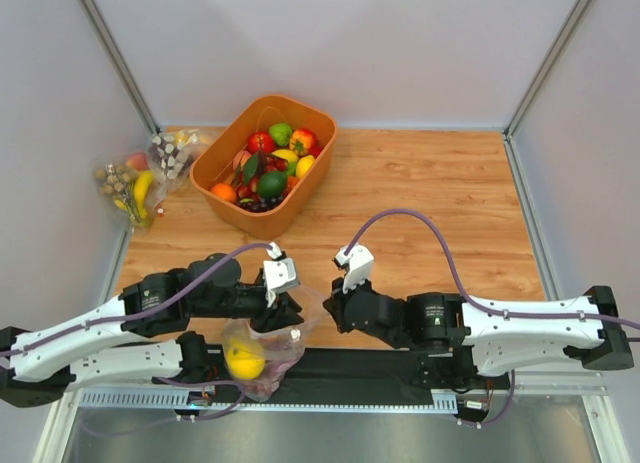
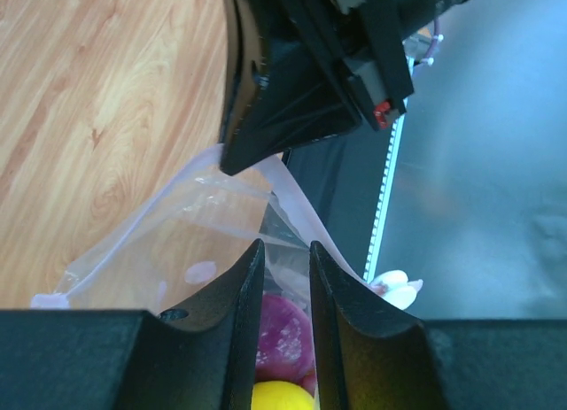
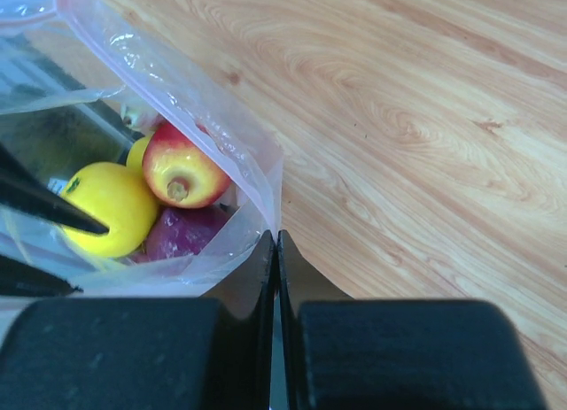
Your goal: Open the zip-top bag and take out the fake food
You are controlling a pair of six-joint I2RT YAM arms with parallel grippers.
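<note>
A clear zip top bag (image 1: 268, 358) with its mouth spread apart lies at the front of the table. Inside it, the right wrist view shows a yellow lemon-like piece (image 3: 113, 208), a red and yellow apple (image 3: 183, 166) and a purple piece (image 3: 182, 231). My right gripper is shut on the bag's thin rim at one corner. The left gripper stands part open over the bag's mouth, above the purple piece (image 2: 285, 339) and a yellow piece (image 2: 282, 397). Nothing shows between its fingertips.
An orange bin (image 1: 265, 218) full of fake produce stands at the back left. Two other filled clear bags, one with a banana (image 1: 140, 195), lie left of it. The right side of the wooden table (image 1: 430, 203) is bare.
</note>
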